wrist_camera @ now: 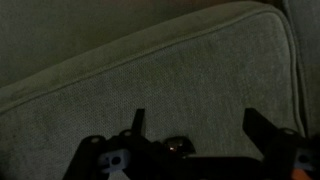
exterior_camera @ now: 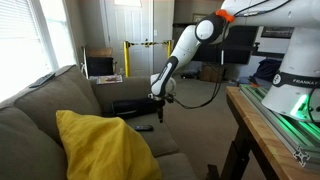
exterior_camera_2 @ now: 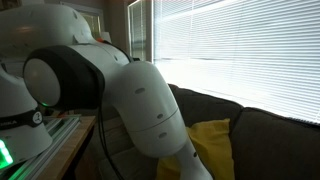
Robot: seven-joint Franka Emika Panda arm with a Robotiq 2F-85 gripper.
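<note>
Low over the grey sofa seat (exterior_camera: 172,139), my gripper (exterior_camera: 159,112) points downward at the end of the white arm. In the wrist view, the gripper has its dark fingers spread wide, with only grey cushion fabric (wrist_camera: 190,80) between the tips. A small dark remote-like object (exterior_camera: 144,127) lies on the seat, nearer the camera than the gripper and a little to its left. The yellow blanket or pillow (exterior_camera: 105,145) covers the near part of the sofa; part of this yellow cloth (exterior_camera_2: 212,143) shows behind the arm in the second exterior view.
A black cushion or bag (exterior_camera: 130,107) lies on the sofa beside the gripper. The wooden table edge (exterior_camera: 265,135) stands at the right. Behind are a laptop-like dark panel (exterior_camera: 99,66) and a door (exterior_camera: 128,25). The seat's front edge looks bare.
</note>
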